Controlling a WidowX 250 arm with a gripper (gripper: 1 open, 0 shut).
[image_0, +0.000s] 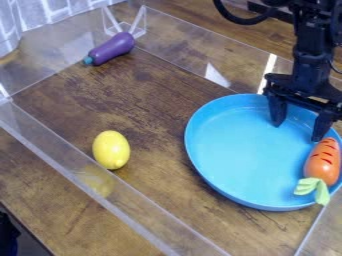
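Note:
My black gripper (299, 118) hangs over the back right of a blue plate (241, 155), its two fingers spread apart and open. An orange carrot (321, 162) with a pale green top lies at the plate's right side, just below the fingers. A yellow lemon (111, 149) rests on the wooden surface at the left, and a purple eggplant (110, 49) lies at the back left.
A clear-walled enclosure (80, 180) borders the wooden floor. The middle of the floor is bare. A dark shape sits at the lower left corner.

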